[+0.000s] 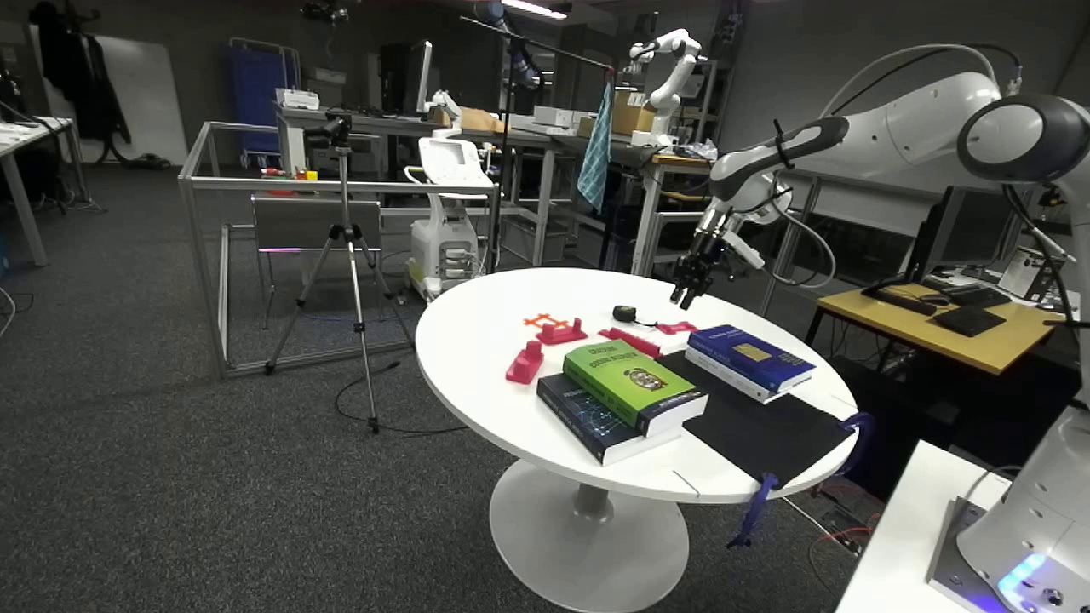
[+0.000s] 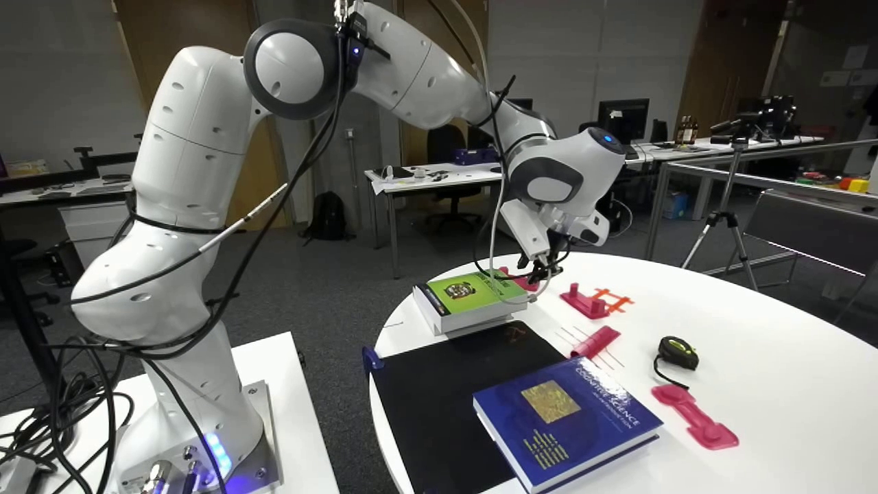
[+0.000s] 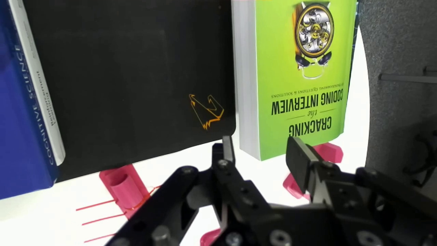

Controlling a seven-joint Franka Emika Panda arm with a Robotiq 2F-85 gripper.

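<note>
My gripper hangs in the air above the round table, its fingers partly apart. White tabletop shows through the gap in the wrist view, and I see nothing held there. Ahead of the fingers lies a green book (image 3: pixel 303 82), stacked on a dark book (image 1: pixel 593 414). A blue book (image 2: pixel 568 416) rests on a white book (image 1: pixel 731 375) at the other side of the black mat (image 3: pixel 131 82). A pink part (image 3: pixel 127 190) with a short cylinder lies by the mat's edge. Another pink part (image 3: pixel 327 152) is half hidden behind my right finger.
A black tape measure (image 2: pixel 678 351) lies near a flat pink piece (image 2: pixel 699 418). An orange lattice (image 2: pixel 613 300) sits beside a pink base (image 2: pixel 586 303). Blue clamps (image 1: pixel 754 509) grip the table's edge at the mat. Much of the white tabletop (image 1: pixel 480 317) is bare.
</note>
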